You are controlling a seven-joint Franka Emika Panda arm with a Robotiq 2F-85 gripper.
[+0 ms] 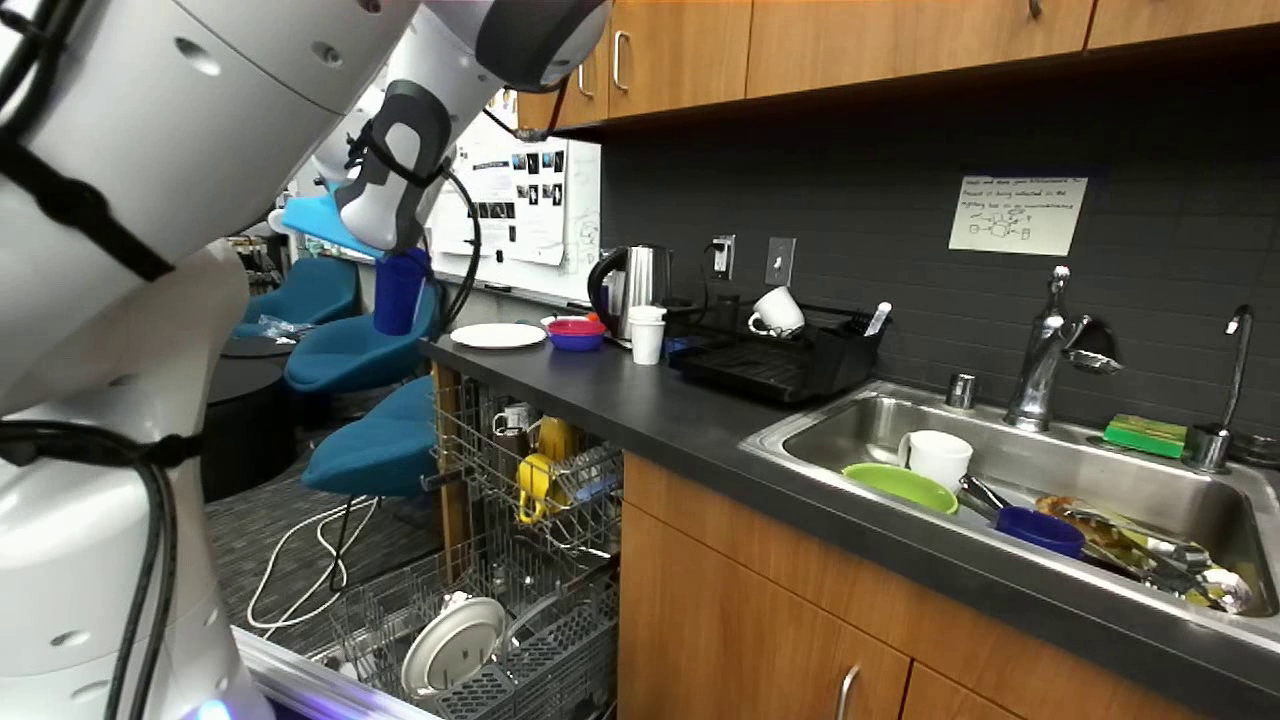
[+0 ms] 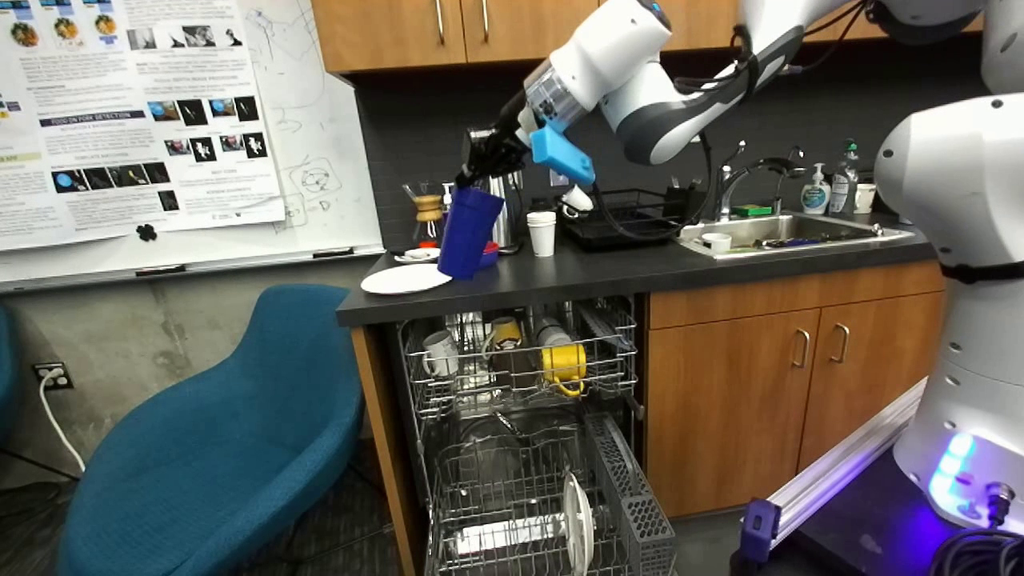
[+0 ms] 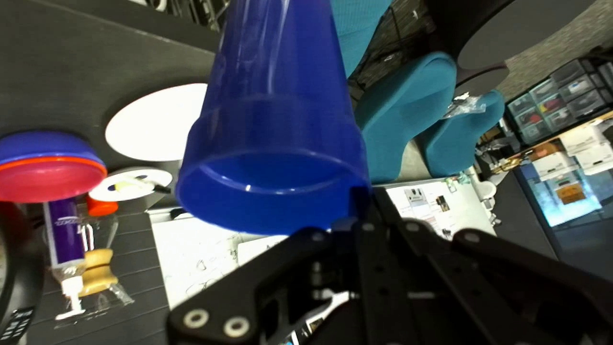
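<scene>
A tall blue cup (image 2: 470, 234) hangs slightly tilted from my gripper (image 2: 477, 174), in front of the counter's left end in exterior view 2. From the wrist camera, the cup's open mouth faces the gripper, whose dark fingers are shut on the thin rim at one side. The inner finger is mostly hidden. In exterior view 1 the blue cup (image 1: 399, 292) shows below the wrist, left of the counter; the fingers are hidden there. Below stands the open dishwasher, its upper rack (image 2: 461, 385) holding mugs and its lower rack (image 2: 480, 488) holding plates.
On the counter (image 1: 720, 432) are a white plate (image 1: 498, 336), stacked bowls (image 1: 576, 334), white paper cups (image 1: 647, 336), a kettle (image 1: 644, 288) and a black dish rack (image 1: 774, 366). The sink (image 1: 888, 420) holds dishes. Blue chairs (image 2: 230, 432) stand left of the dishwasher.
</scene>
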